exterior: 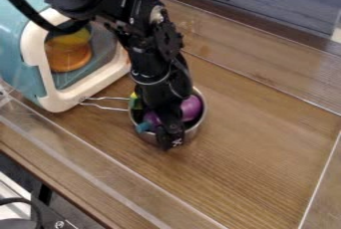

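Note:
My black gripper (168,129) points down into a small metal pot (196,125) with a wire handle at its left. Inside the pot a purple object (190,108) shows, along with bits of green and yellow, partly hidden by the gripper. The fingers are open, low over and within the pot; whether they touch the contents I cannot tell.
A light-blue toy appliance (27,44) with a white-framed opening and an orange object (70,52) inside stands at the upper left. The wooden table (261,159) is clear to the right. A wooden back edge and grey wall lie behind.

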